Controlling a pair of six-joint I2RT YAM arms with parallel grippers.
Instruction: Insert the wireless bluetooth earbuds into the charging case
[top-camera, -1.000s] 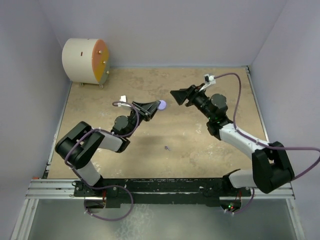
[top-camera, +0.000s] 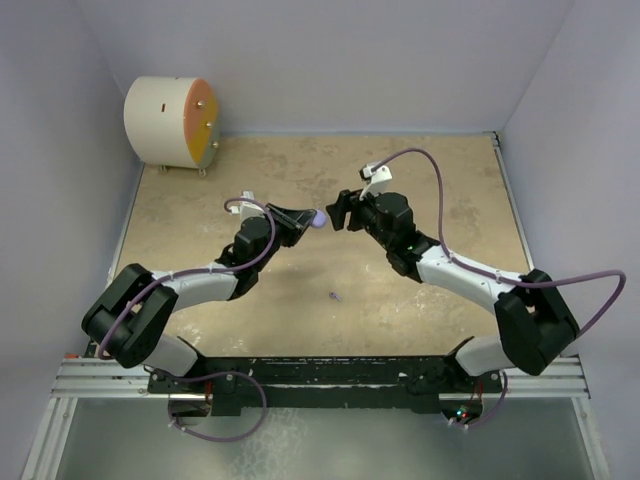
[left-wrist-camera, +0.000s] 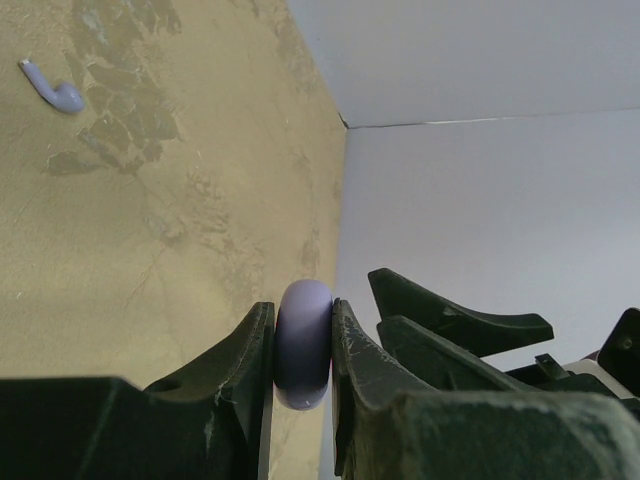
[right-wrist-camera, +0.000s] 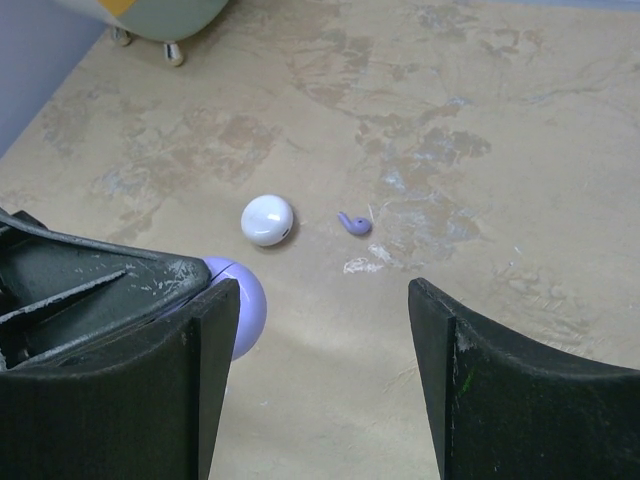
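Note:
The purple charging case (top-camera: 319, 219) is held above the table, pinched between the fingertips of my left gripper. In the left wrist view its rounded edge shows between the black fingers, and the right wrist view shows its smooth purple dome (right-wrist-camera: 252, 308) partly covered. My right gripper is open close to the case, its left finger (right-wrist-camera: 212, 345) overlapping the dome in view; contact cannot be made out. A small purple earbud (top-camera: 335, 296) lies on the table in front of the grippers. An earbud (left-wrist-camera: 55, 92) also shows in the left wrist view.
The right wrist view has a round white object (right-wrist-camera: 267, 220) on the table beside an earbud (right-wrist-camera: 356, 224). At the back left stands a large cream cylinder (top-camera: 165, 120). Walls enclose the tan table (top-camera: 440, 310), whose front and right areas are mostly bare.
My right gripper has moved left, close to the case. The left gripper, still gripping the case, has shifted slightly left and toward the front. The earbud on the table has stayed put.

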